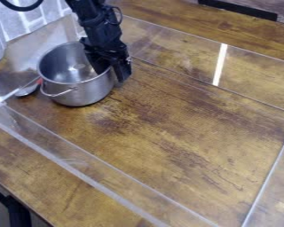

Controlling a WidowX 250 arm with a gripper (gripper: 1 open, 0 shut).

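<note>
A large stainless steel pot point(68, 90) with loop handles sits on the wooden table at the left, near the back. The black robot gripper point(111, 66) comes down from the top and is at the pot's right rim. Its fingertips are dark and overlap the rim, so I cannot tell whether they are shut on it. A small metal object point(27, 88), partly hidden, lies just left of the pot.
Clear plastic walls point(257, 96) border the wooden surface point(192, 142) at the back, right and front-left. The middle and right of the table are clear.
</note>
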